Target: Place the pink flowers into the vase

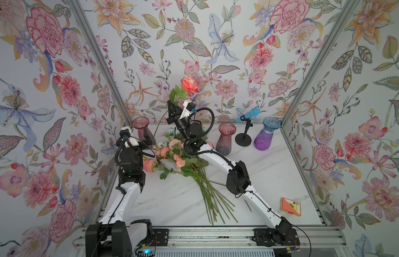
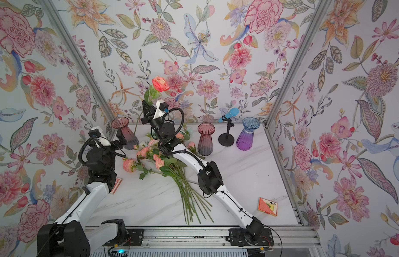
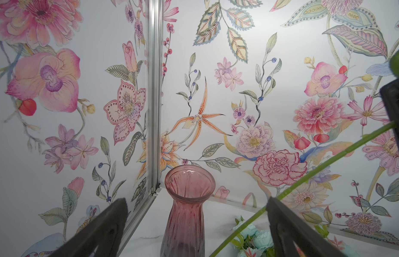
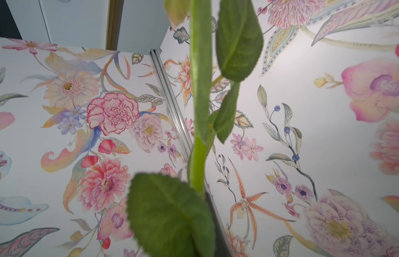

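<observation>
A coral-pink flower (image 1: pixel 190 84) with green leaves is held up at the back by my right gripper (image 1: pixel 172 107), which is shut on its stem. The green stem (image 3: pixel 323 165) slants down to the right of the reddish vase (image 3: pixel 182 214) in the left wrist view; its lower end is out of that view. In the right wrist view the leaves (image 4: pixel 171 214) hide most of the fingers. My left gripper is open, facing that vase, with nothing visibly clasped. More pink flowers (image 1: pixel 164 151) lie on the table.
A second reddish vase (image 1: pixel 225 139), a black stand with a blue top (image 1: pixel 243 139) and a purple-blue vase (image 1: pixel 264 137) stand at the back right. A card box (image 1: pixel 290 206) lies front right. Loose stems (image 1: pixel 210 192) cover the middle; the right side is mostly bare.
</observation>
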